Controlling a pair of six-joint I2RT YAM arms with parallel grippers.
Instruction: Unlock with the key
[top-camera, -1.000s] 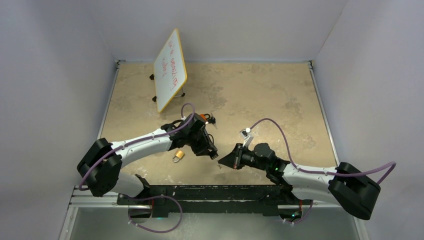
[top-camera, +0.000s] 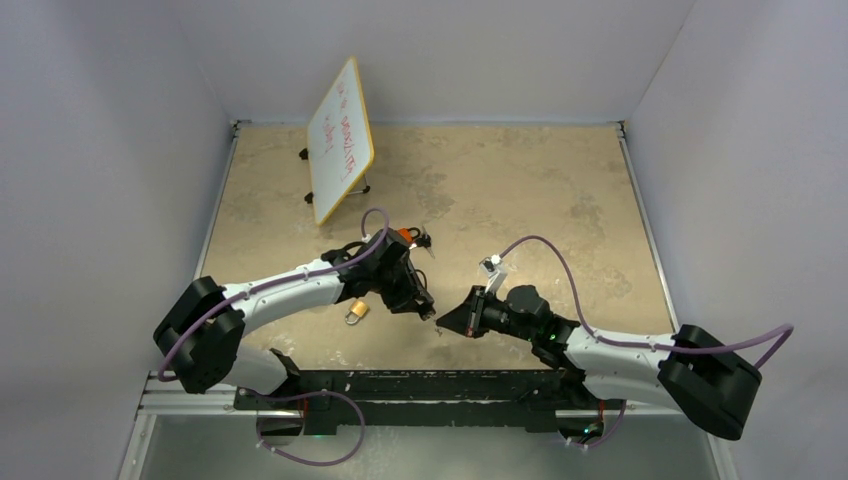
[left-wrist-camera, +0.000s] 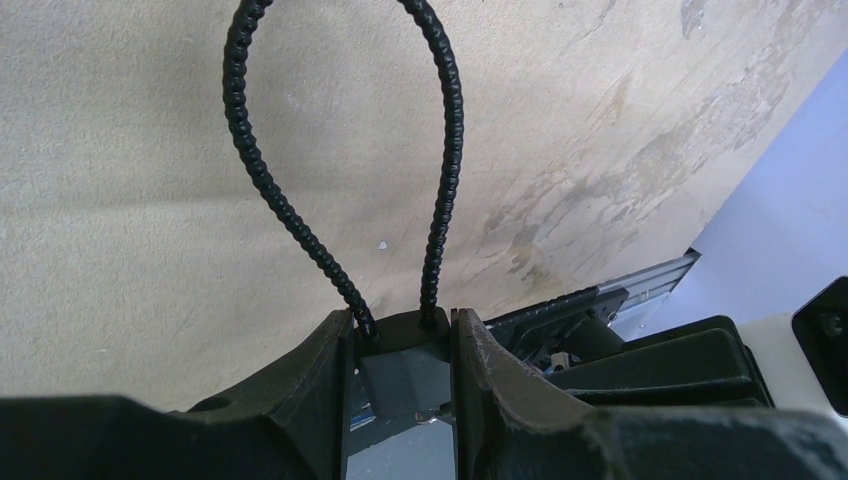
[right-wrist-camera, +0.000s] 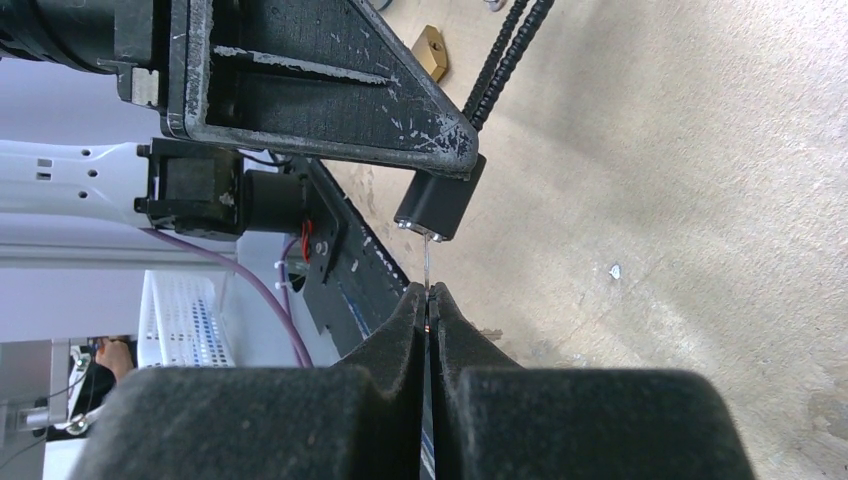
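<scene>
A black lock body (left-wrist-camera: 402, 372) with a long black cable shackle (left-wrist-camera: 443, 130) is held by my left gripper, its fingers on either side of it. In the right wrist view the lock's keyhole end (right-wrist-camera: 430, 205) points down toward my right gripper, shut on a thin silver key (right-wrist-camera: 426, 258) whose blade reaches up to the lock's end face; whether it is inside the keyhole I cannot tell. In the top view my two grippers face each other near the table's front middle.
A brass padlock (top-camera: 357, 312) lies under the left arm. A whiteboard (top-camera: 340, 140) stands at the back left. An orange-and-black object (top-camera: 408, 235) and dark small items lie behind the left gripper. The table's right and back are otherwise clear.
Hardly anything differs; my left gripper has shifted very slightly, and the right one holds its place.
</scene>
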